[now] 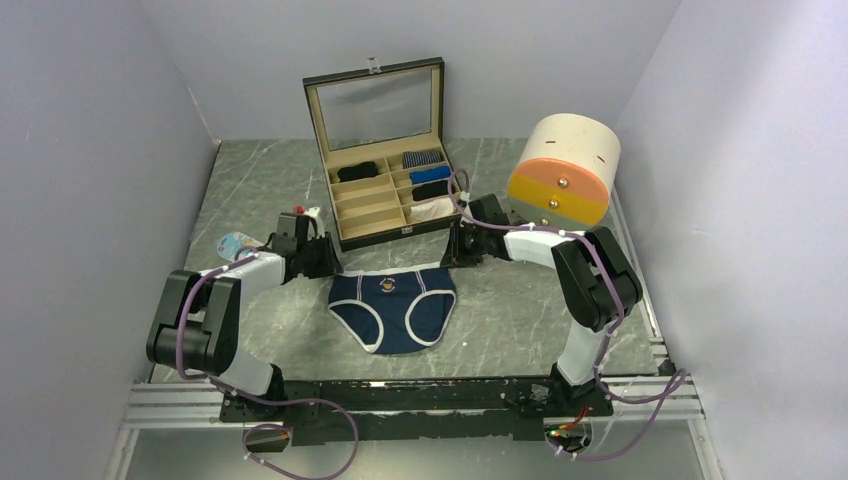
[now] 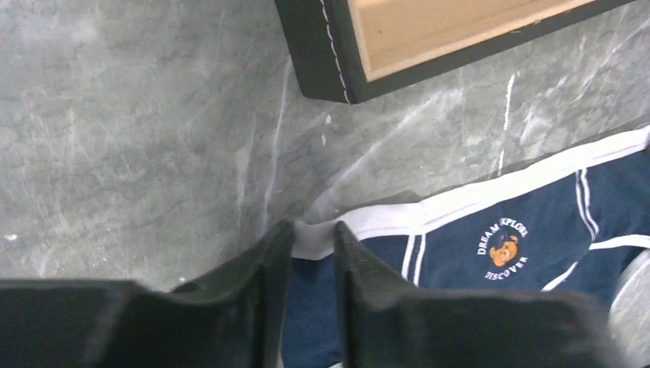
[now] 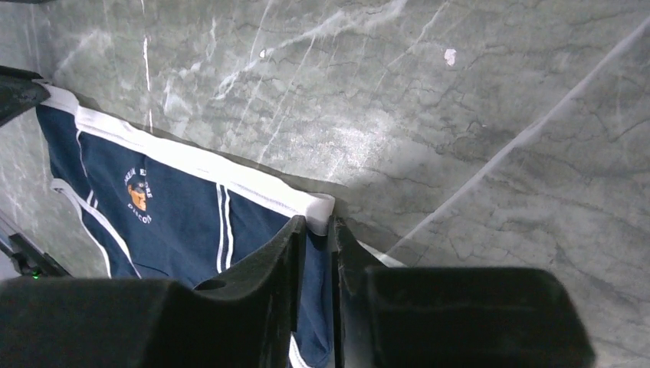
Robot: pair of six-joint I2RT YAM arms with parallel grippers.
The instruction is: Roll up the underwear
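Note:
Dark navy underwear (image 1: 386,308) with white trim lies flat on the table, its waistband at the back and a small bear print in front. My left gripper straddles the left end of the white waistband (image 2: 460,201), fingers parted by a narrow gap with the band visible between them. At the opposite end, my right gripper has the folded waistband corner between its tips, part open with a small gap; how firmly they touch the cloth cannot be told. Both fingertips are low, close to the table.
Behind the underwear stands an open organizer box (image 1: 388,238) with several rolled garments and some empty compartments. A round-topped drawer unit (image 1: 575,160) is at the back right. Bare grey table (image 1: 520,320) lies around the cloth.

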